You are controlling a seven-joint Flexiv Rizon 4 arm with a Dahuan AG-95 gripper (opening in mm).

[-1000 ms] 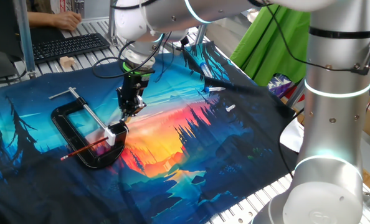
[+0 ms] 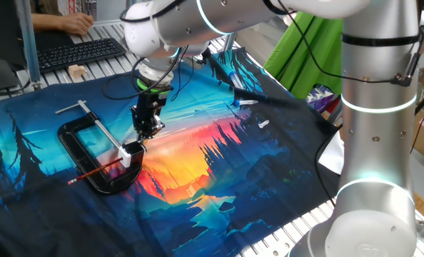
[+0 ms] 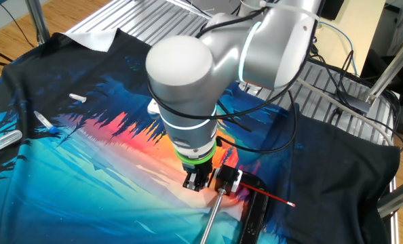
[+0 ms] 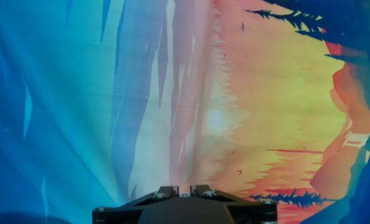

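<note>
My gripper (image 2: pixel 145 134) points down just beside the screw end of a black C-clamp (image 2: pixel 75 151) in exterior view 1. Exterior view 2 places the gripper (image 3: pixel 195 184) right next to the clamp's dark end block (image 3: pixel 226 177). A red pencil (image 2: pixel 96 171) lies across the clamp, running past a white piece (image 2: pixel 125 157) at that end. At the bottom of the wrist view, the gripper's (image 4: pixel 184 189) finger parts stand close together with a narrow gap. I see no object between them, but the tips are too hidden to judge their state.
A printed sunset cloth (image 2: pixel 219 203) covers the table, with folds. Small clear tubes and a white piece (image 2: pixel 263 123) lie toward its far right side. A keyboard (image 2: pixel 80 53) and a person's hand (image 2: pixel 76 23) are at the back left. Much of the cloth's middle is clear.
In exterior view 1 the arm has shifted a little to the left, bringing the gripper slightly left and lower beside the clamp. Clamp and pencil have not moved.
</note>
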